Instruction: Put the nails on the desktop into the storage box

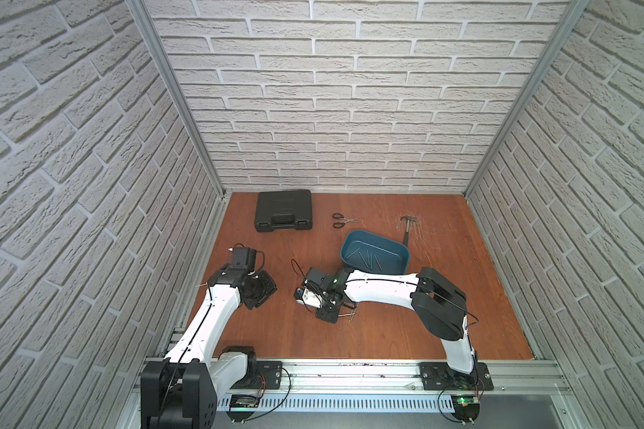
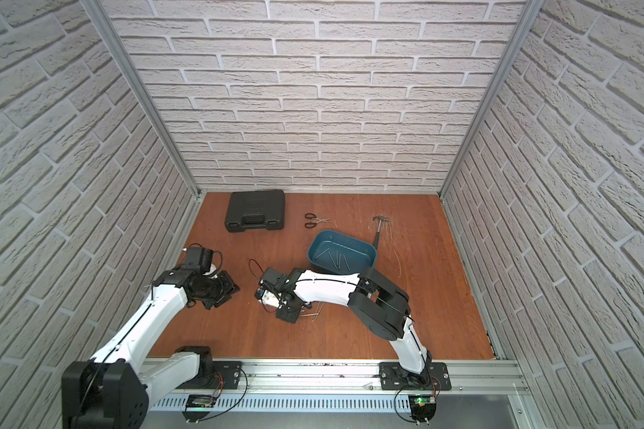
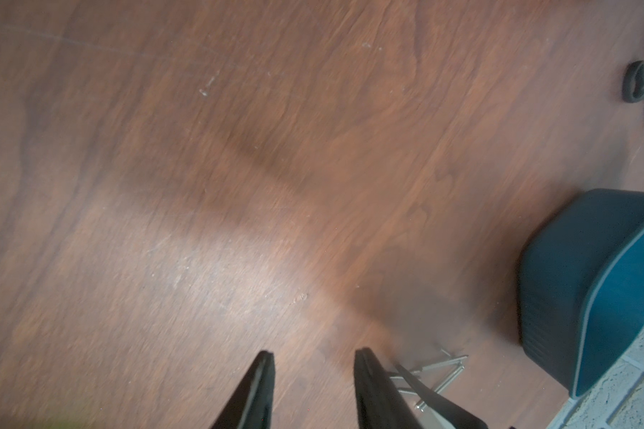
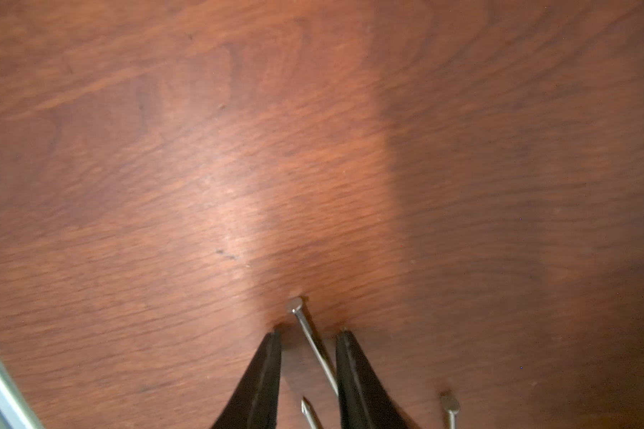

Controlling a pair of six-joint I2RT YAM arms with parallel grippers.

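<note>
In the right wrist view a silver nail [image 4: 315, 346] lies on the desktop, its head just beyond my fingertips. My right gripper is low over it with its fingers apart; the nail's shaft runs between them and passes behind the right finger [image 4: 359, 379]. A second nail's tip [image 4: 307, 410] and a third nail's head [image 4: 450, 403] show at the lower edge. The blue storage box [image 3: 556, 286] stands behind the right arm, with several nails [image 2: 338, 258] inside. My left gripper is open and empty above the desk's left side.
At the back are a black case [image 1: 284, 211], scissors [image 1: 345, 220] and a hammer [image 1: 407, 228]. Several nails [image 3: 436, 377] lie loosely crossed on the desk. A metal rail [image 4: 3, 386] borders the front edge. Between the arms the desktop is bare.
</note>
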